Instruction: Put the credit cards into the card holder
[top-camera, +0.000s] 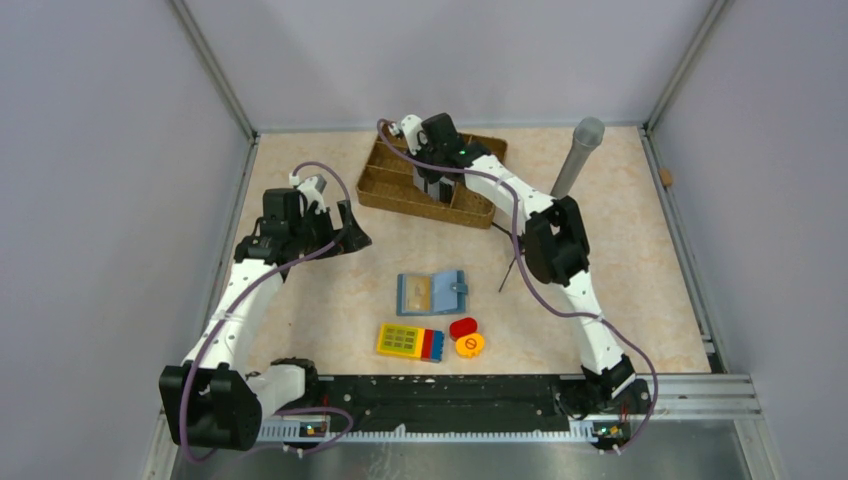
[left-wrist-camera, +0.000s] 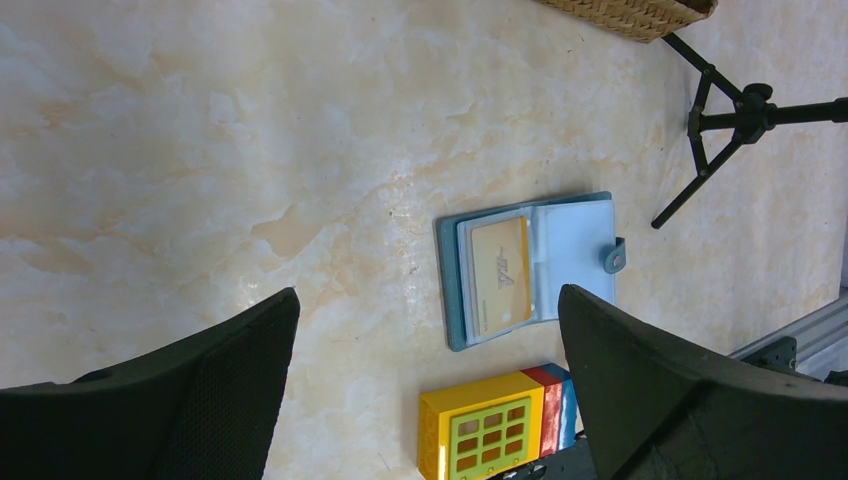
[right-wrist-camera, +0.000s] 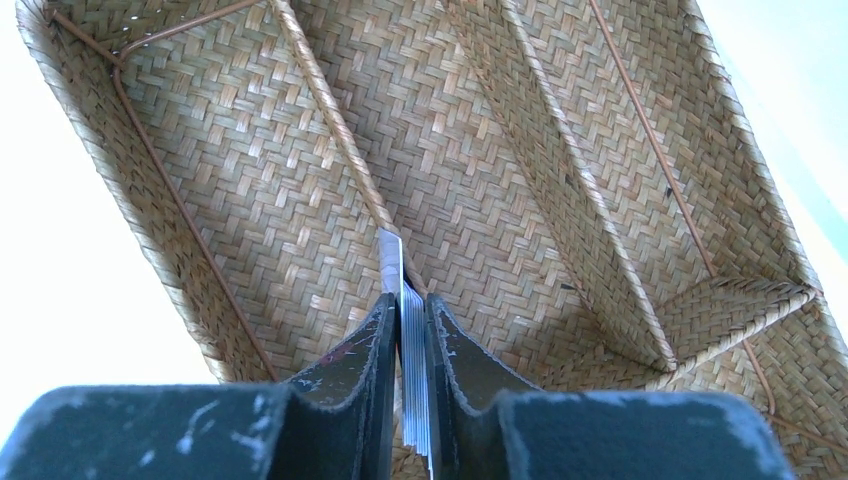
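A thin stack of cards (right-wrist-camera: 412, 335) stands on edge between the fingers of my right gripper, which is shut on it. This gripper is inside the woven basket, and from the top view a pale part of the cards (top-camera: 424, 179) shows below the fingers. The blue card holder (left-wrist-camera: 452, 290) lies unfolded on the table; a tan card (left-wrist-camera: 500, 275) shows in its left half, and its right half is pale with a snap tab. Open and empty, my left gripper is held above the table, left of the holder.
The divided woven basket (top-camera: 400, 203) is at the back. A yellow toy block (top-camera: 402, 340) and red and yellow round pieces (top-camera: 469, 345) lie near the front edge. A grey microphone-like cylinder (top-camera: 578, 158) rises at right on a black tripod (left-wrist-camera: 740, 115). Table right of it is clear.
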